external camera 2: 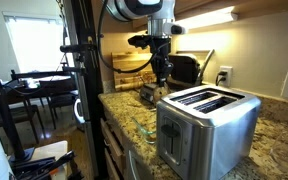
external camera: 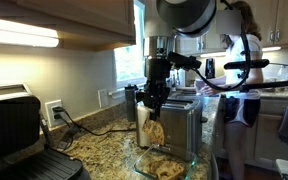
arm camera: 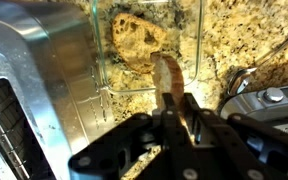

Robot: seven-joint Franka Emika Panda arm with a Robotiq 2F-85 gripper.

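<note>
A slice of bread [arm camera: 167, 75] is pinched edge-on between the fingers of my gripper, which is shut on it. From the side, the held slice [external camera: 154, 132] hangs upright below the gripper [external camera: 154, 108], over or near a clear glass dish [external camera: 141, 163]. Another bread slice [arm camera: 139, 41] lies inside the dish, and its browned, porous face shows in the wrist view. In the second exterior view the gripper [external camera 2: 161, 82] is behind the toaster, and the bread is hard to make out there.
A silver toaster [external camera 2: 204, 128] stands beside the dish. A dark grill-like appliance [external camera: 12, 125] sits at the counter's left. Cords run to the wall outlet [external camera: 54, 112]. A person [external camera: 246, 85] stands at the far end. Some speckled counter [external camera: 99, 152] is clear.
</note>
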